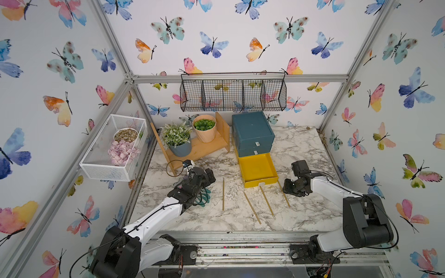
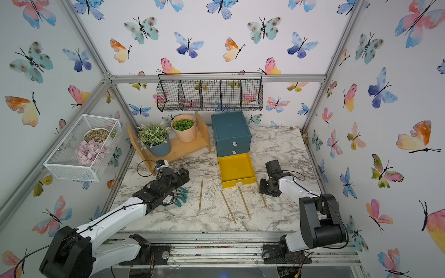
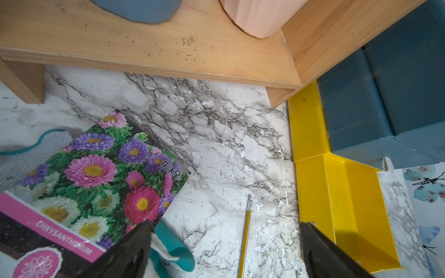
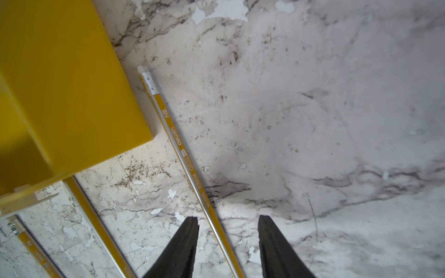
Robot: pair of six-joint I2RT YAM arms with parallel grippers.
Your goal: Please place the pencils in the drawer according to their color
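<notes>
Four yellow pencils lie on the marble table: one at centre-left (image 1: pixel 223 194), two below the drawer (image 1: pixel 252 207) (image 1: pixel 267 202), and the rightmost (image 4: pixel 194 181) beside the drawer's right side. The yellow drawer (image 1: pixel 257 169) is pulled out of the blue cabinet (image 1: pixel 252 129), with no pencil visible inside. My right gripper hovers over the rightmost pencil, fingers apart on either side of it, holding nothing. My left gripper stands open above the left table, a pencil below between its fingers' line of view.
A wooden shelf (image 1: pixel 204 147) with two potted plants stands behind my left gripper. A flower-printed packet (image 3: pixel 92 185) and a teal glove (image 3: pixel 171 250) lie beneath it. The table right of the drawer is clear.
</notes>
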